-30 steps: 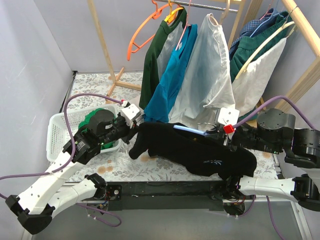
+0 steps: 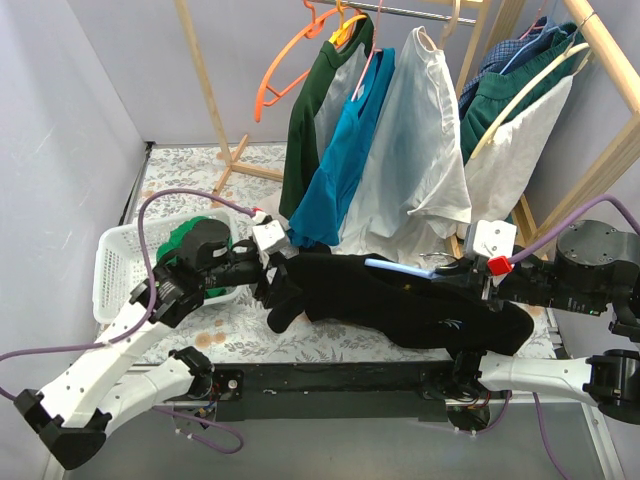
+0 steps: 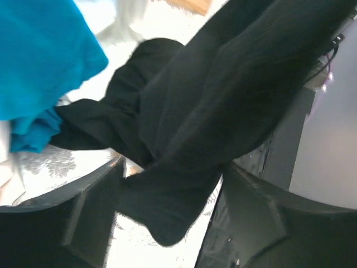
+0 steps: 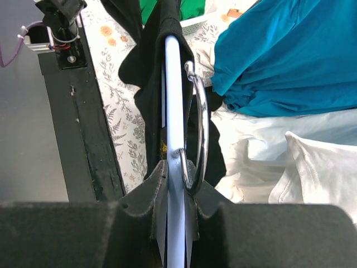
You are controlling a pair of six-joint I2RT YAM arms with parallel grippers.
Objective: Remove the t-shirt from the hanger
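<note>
A black t-shirt [image 2: 385, 305] lies stretched across the middle of the table area, its left end bunched by my left gripper [image 2: 272, 287]. In the left wrist view the shirt's dark cloth [image 3: 167, 195] runs between that gripper's fingers [image 3: 83, 215], which stand well apart. The light-blue hanger [image 4: 175, 123] with a metal hook [image 4: 199, 128] is pinched in my right gripper. Its far end goes into the shirt's opening [image 4: 172, 25], so cloth still hangs around it. Part of the hanger inside the shirt is hidden.
Behind hang a teal garment [image 2: 340, 160], a white one [image 2: 410, 150] and a dark green one [image 2: 315, 130], close to the shirt. A white basket [image 2: 115, 270] with green cloth stands at left. Patterned table surface [image 2: 260, 340] is free in front.
My right gripper has shifted right with the hanger, and the shirt's right side went along. My left gripper moved slightly to the right, at the shirt's left end.
</note>
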